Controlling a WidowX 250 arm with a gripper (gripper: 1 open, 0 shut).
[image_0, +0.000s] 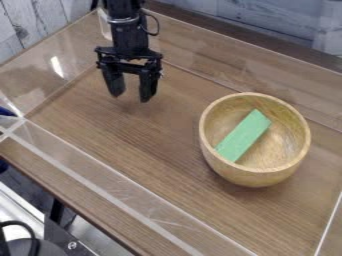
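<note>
A small black robot arm hangs over the wooden surface at the upper left, its gripper (130, 78) low with fingers apart and nothing clearly between them. At the right sits a round tan bowl (277, 156) with a green rectangular block (243, 136) lying tilted inside it. The gripper is well to the upper left of the bowl, apart from it.
The wooden surface (120, 180) is clear across the middle and lower part. A pale object stands behind the arm at the top, partly hidden. Darker edges show at the left and lower left.
</note>
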